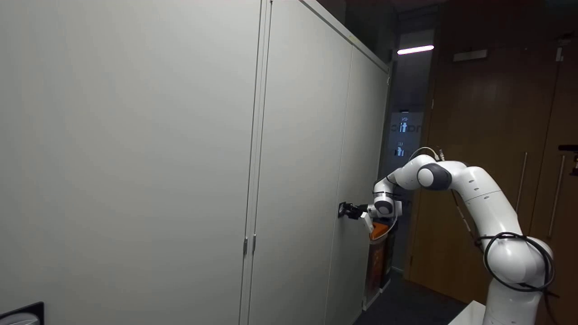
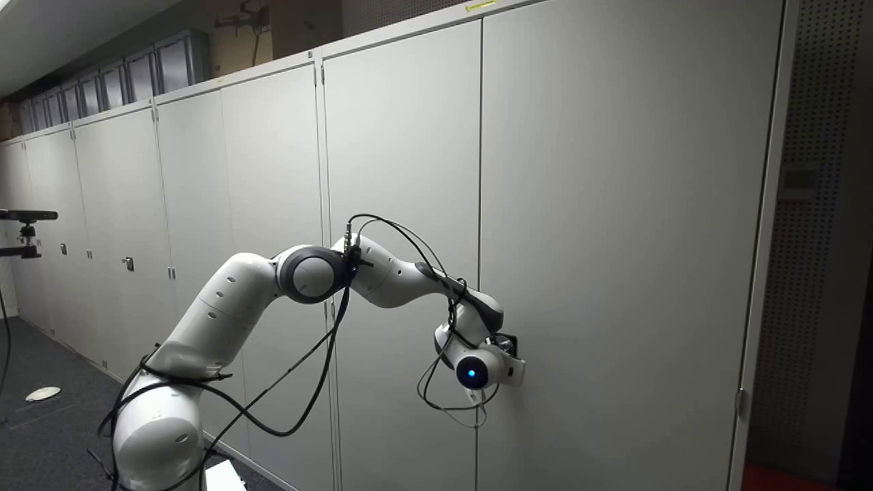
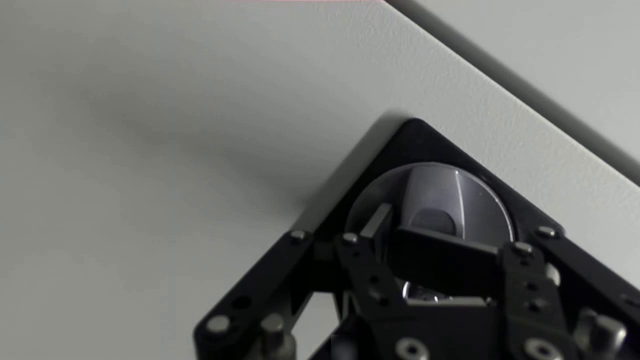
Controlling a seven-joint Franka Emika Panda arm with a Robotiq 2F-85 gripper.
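Note:
In the wrist view a round grey knob with a raised central grip is set in a black square plate on the pale cabinet door. My gripper is shut, its fingertips close in front of the knob and covering its lower part. Nothing shows between the fingers; whether they touch the knob I cannot tell. From the side, the gripper reaches to the plate beside the seam between two doors. In the other exterior view my wrist mostly hides the knob and fingers.
Tall light-grey cabinets run along the wall, their doors looking closed. An orange object stands close below and behind my wrist. Cables hang loosely from the arm. Open floor lies before the wooden doors.

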